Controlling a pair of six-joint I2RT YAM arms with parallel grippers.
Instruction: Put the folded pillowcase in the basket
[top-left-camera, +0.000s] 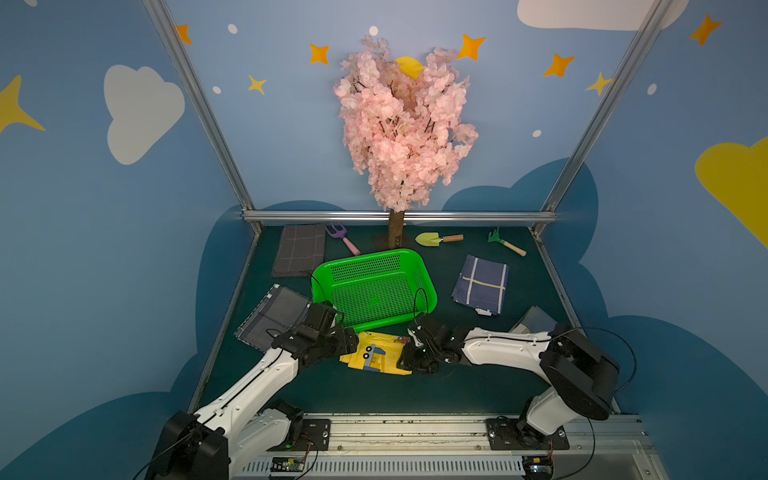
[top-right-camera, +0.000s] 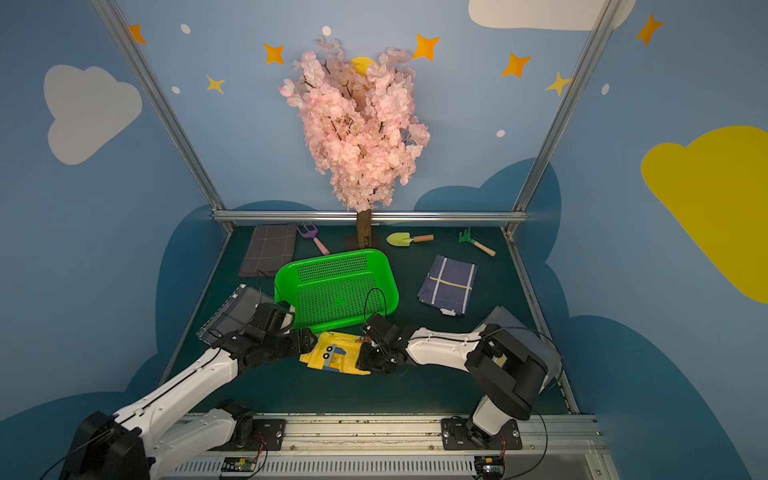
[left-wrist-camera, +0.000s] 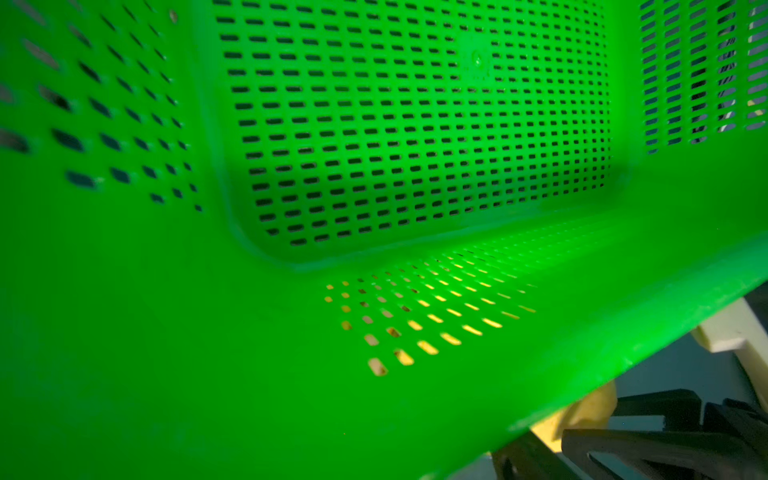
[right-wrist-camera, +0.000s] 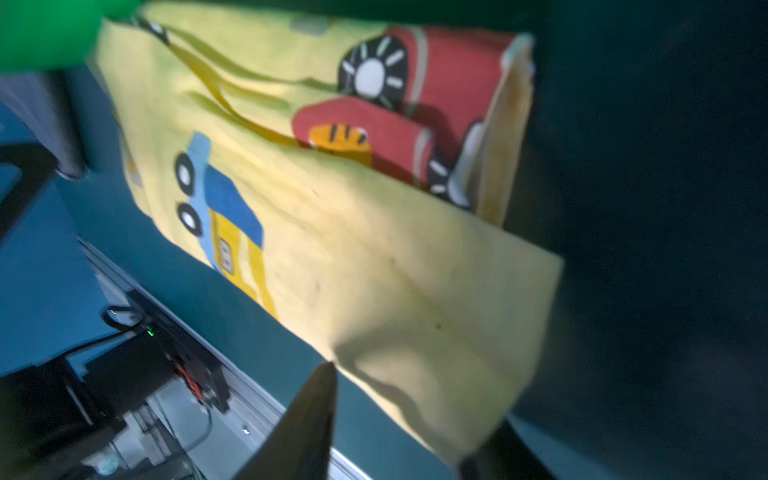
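The folded pillowcase (top-left-camera: 380, 356), yellow with printed vehicles, lies in front of the green basket (top-left-camera: 374, 329), outside it. Beside its left end is my left gripper (top-left-camera: 350, 342); in the left wrist view the basket wall hides most of it, so its fingers are unclear. My right gripper (top-left-camera: 406, 358) is at the pillowcase's right end. In the right wrist view its dark fingers (right-wrist-camera: 300, 428) stand apart at the bottom, with a pale corner of the pillowcase (right-wrist-camera: 376, 256) reaching between them. No firm grip shows there.
A grey cloth (top-left-camera: 272, 316) lies left of the basket, a dark checked cloth (top-left-camera: 298, 249) behind it. On the right are a blue cloth (top-left-camera: 481, 284) and a grey one (top-left-camera: 537, 320). Garden tools, such as the trowel (top-left-camera: 432, 239), lie at the back. The basket is empty.
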